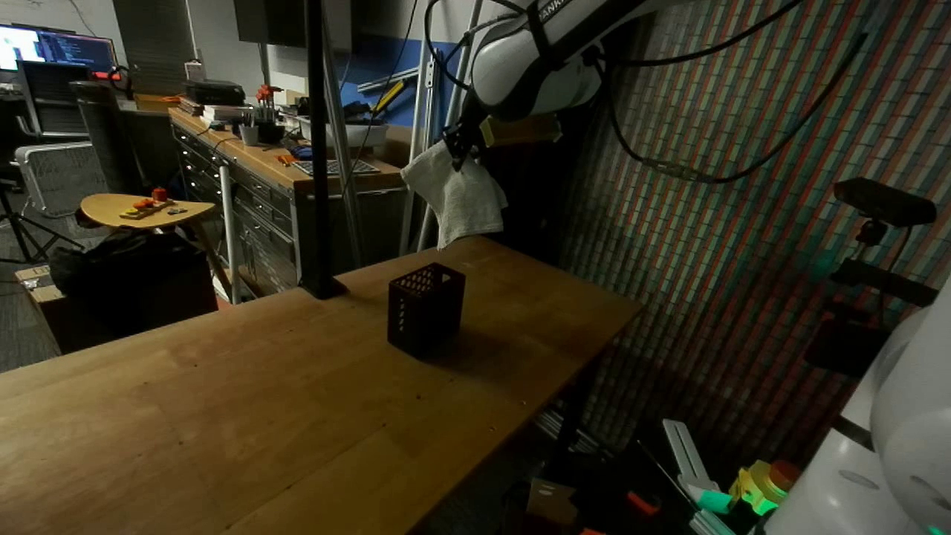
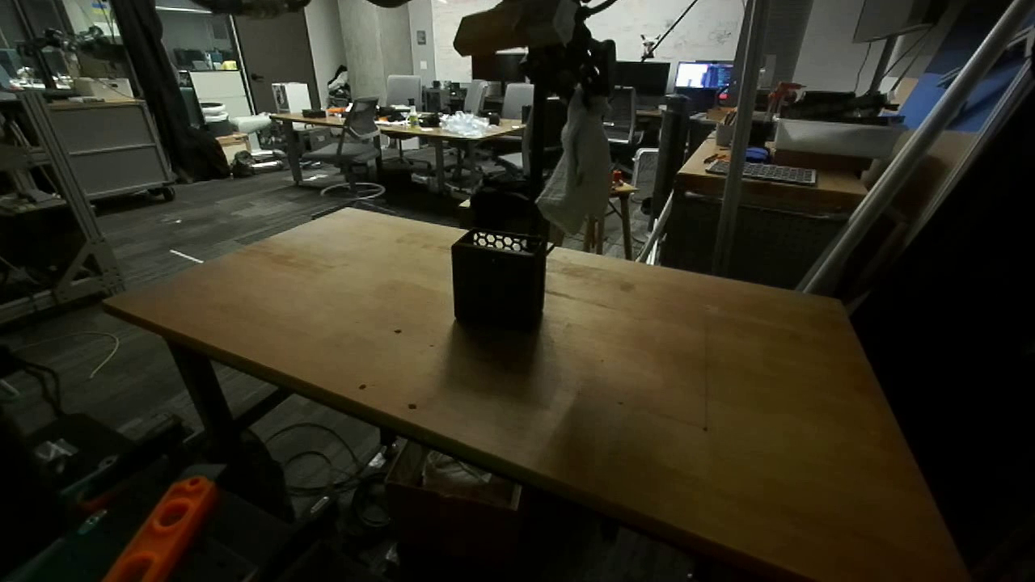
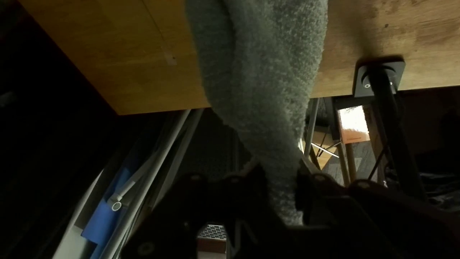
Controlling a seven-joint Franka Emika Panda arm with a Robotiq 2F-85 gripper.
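A pale grey-white cloth (image 1: 461,195) hangs from my gripper (image 1: 457,153), which is shut on its upper part. In the wrist view the cloth (image 3: 263,86) runs up from between the dark fingers and covers the middle of the picture. On the wooden table stands a black basket (image 1: 426,310) with hexagonal holes, upright and open at the top. Seen from exterior view 2, the cloth (image 2: 578,173) is above and to the right of the basket (image 2: 500,286), apart from it. The inside of the basket is mostly hidden.
The table (image 1: 267,419) is otherwise bare. A black post (image 1: 317,178) rises from its far edge, left of the basket. Metal poles (image 3: 159,151) lean beyond the table. A camera on a stand (image 1: 885,201) is at the right, by the patterned curtain.
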